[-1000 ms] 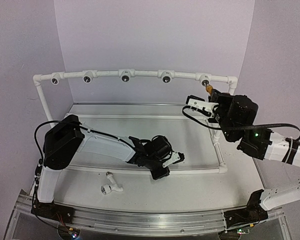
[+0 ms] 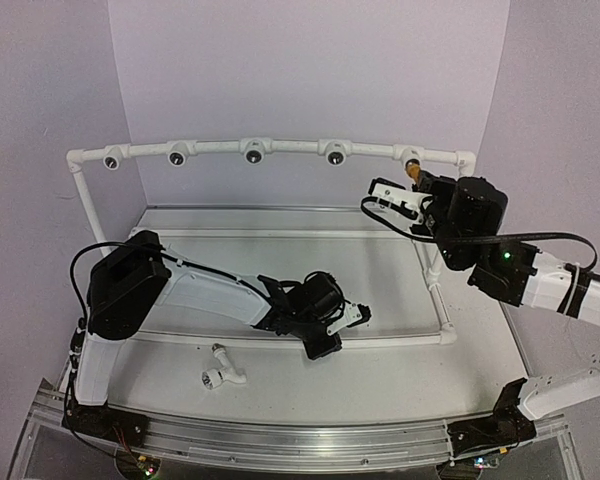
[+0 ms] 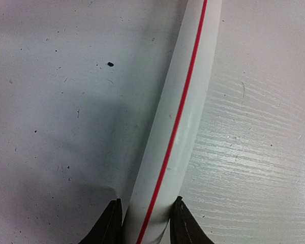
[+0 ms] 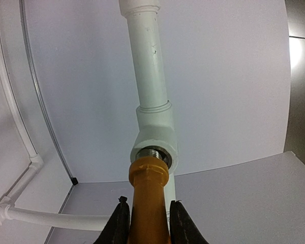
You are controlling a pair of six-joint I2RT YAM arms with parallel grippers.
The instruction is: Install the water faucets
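Observation:
An orange faucet (image 4: 148, 198) is held in my right gripper, its threaded end at the socket of the rightmost tee (image 4: 155, 129) on the upper white pipe; in the top view the orange piece (image 2: 413, 170) sits at that tee, partly behind the gripper. My left gripper is shut on a white pipe (image 3: 175, 117) with a red stripe; in the top view it is at the lower front rail of the frame.
The other tees (image 2: 254, 146) along the top rail show dark open sockets. A loose white pipe fitting (image 2: 225, 372) lies on the front floor, left of centre. Walls enclose the back and sides.
My right gripper has moved up and toward the rightmost tee with the orange faucet, bringing it up against the socket. The left arm has not visibly moved.

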